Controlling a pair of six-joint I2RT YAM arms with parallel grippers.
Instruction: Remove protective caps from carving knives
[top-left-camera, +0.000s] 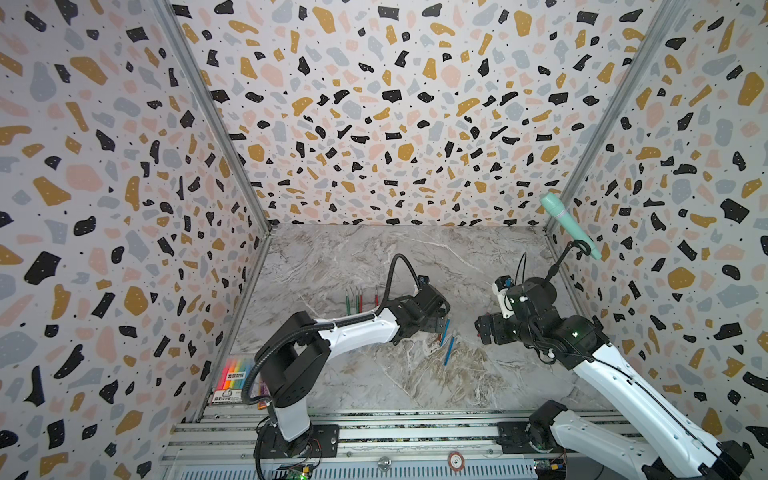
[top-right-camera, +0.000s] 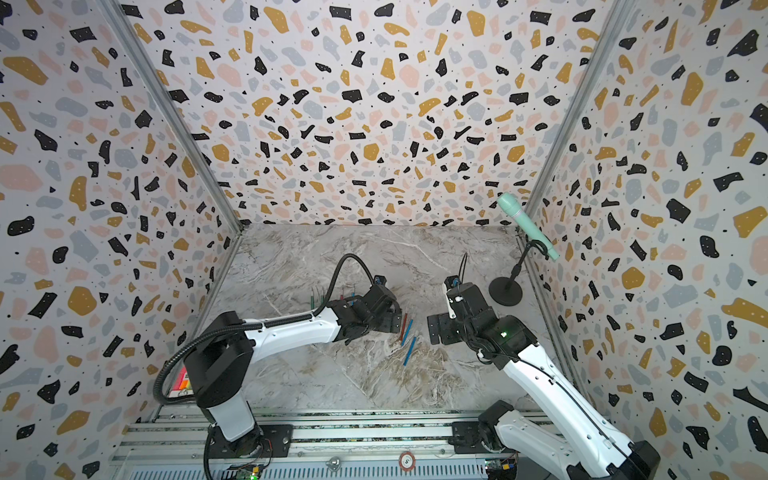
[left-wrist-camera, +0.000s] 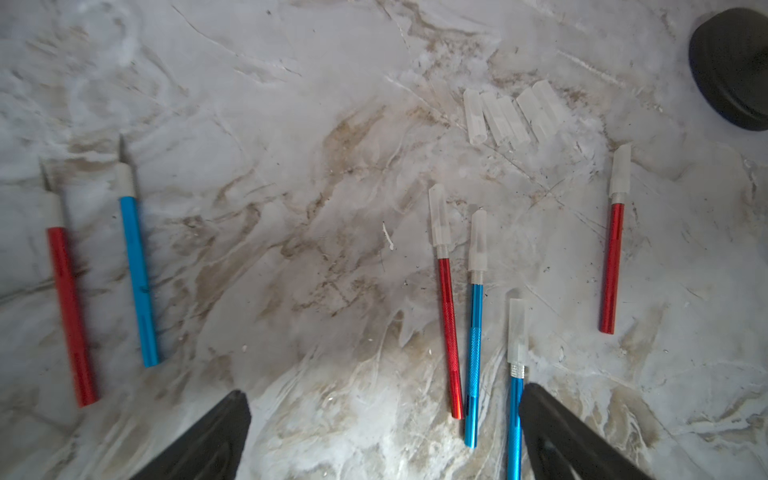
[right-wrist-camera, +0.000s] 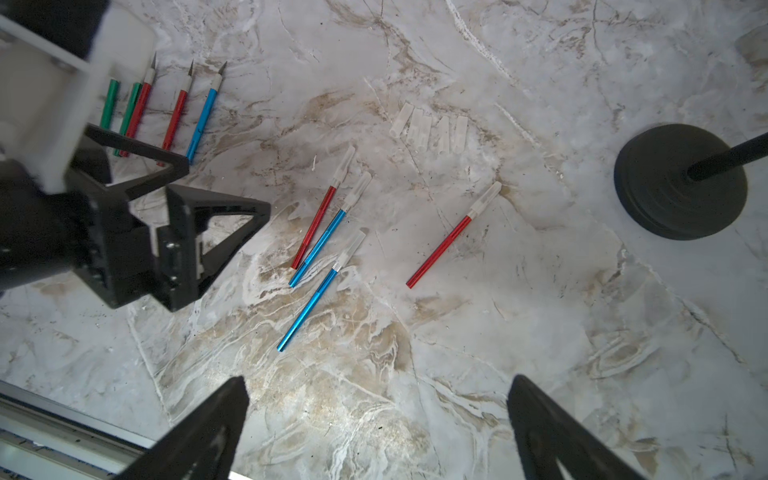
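Observation:
Red and blue carving knives lie on the marble table. The middle red knife (left-wrist-camera: 448, 320), middle blue knife (left-wrist-camera: 475, 336), lower blue knife (right-wrist-camera: 308, 308) and right red knife (right-wrist-camera: 438, 252) wear clear caps. Loose clear caps (left-wrist-camera: 512, 116) lie behind them. Left of these, knives (right-wrist-camera: 176, 112) show bare blades. My open left gripper hovers over the middle group, nothing between its fingers. My open right gripper hangs empty just right of them.
A teal microphone on a round black base (right-wrist-camera: 664, 192) stands at the back right. A box of bright pens (top-left-camera: 232, 376) sits at the front left. The back of the table is otherwise clear.

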